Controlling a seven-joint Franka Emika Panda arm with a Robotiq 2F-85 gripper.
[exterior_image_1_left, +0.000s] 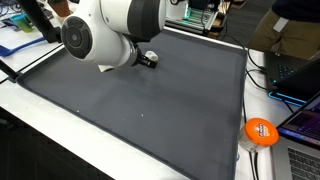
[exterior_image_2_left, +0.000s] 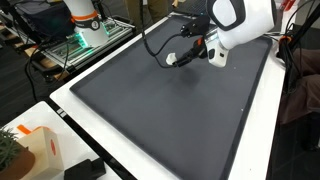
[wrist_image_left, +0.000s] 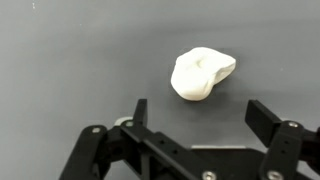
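Observation:
A small white, rounded lump lies on the dark grey mat, just beyond my fingertips in the wrist view. In exterior view 1 the same white piece shows beside the fingers, and in exterior view 2 the white piece is left of them. My gripper stands open, its two black fingers wide apart with no object gripped between them. What the white piece is made of I cannot tell. Part of a pale object shows behind the gripper's base in the wrist view.
The dark mat is clear across its front and right. An orange-lidded jar and laptops stand beyond its right edge. A potted cactus sits at the near left of exterior view 2. A dark cable loops beside the arm.

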